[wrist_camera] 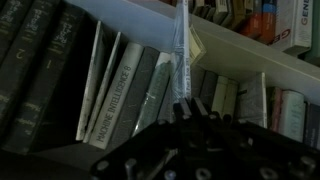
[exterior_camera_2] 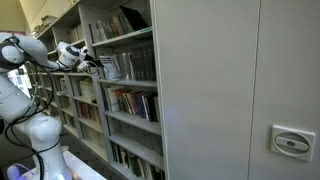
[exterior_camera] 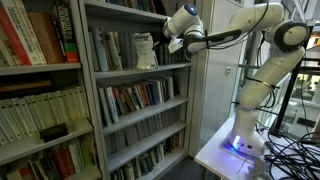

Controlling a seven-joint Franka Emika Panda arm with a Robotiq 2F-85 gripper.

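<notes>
A thin, pale book [exterior_camera: 145, 51] hangs upright at the upper shelves in the first exterior view, held at its right side. My gripper [exterior_camera: 161, 43] is shut on it. From the wrist, the same book [wrist_camera: 181, 55] appears nearly edge-on as a narrow light strip, rising from between the dark fingertips of the gripper. In the second exterior view the pale book [exterior_camera_2: 109, 67] is in front of an upper shelf, with the arm reaching in from the left.
Below the held book, the wrist view shows a shelf row with a grey "Machine Intelligence"-type volume [wrist_camera: 114, 98] and dark thick books [wrist_camera: 48, 78]. A shelf board [wrist_camera: 235, 50] crosses above them. Tall bookcase uprights [exterior_camera: 91, 85] stand close by.
</notes>
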